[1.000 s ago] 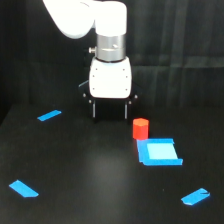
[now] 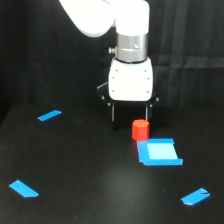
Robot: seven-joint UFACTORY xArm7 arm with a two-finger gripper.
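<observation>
A small red block [image 2: 141,130] stands on the dark table, close to the upper left edge of a white square outlined in blue tape [image 2: 160,152]. My gripper [image 2: 131,114] hangs beneath the white arm, its two thin dark fingers spread apart. From this view the right finger appears just above and behind the block's right side, while the left one is well to its left. No object shows held between them. Depth between fingers and block is hard to judge.
Blue tape strips lie flat at the left [image 2: 49,115], the lower left [image 2: 24,188] and the lower right [image 2: 195,197]. Otherwise the black tabletop [image 2: 95,170] is clear. A dark curtain hangs behind.
The arm and gripper have shifted right and slightly lower in the view, toward the red block. The block and the tape have not moved.
</observation>
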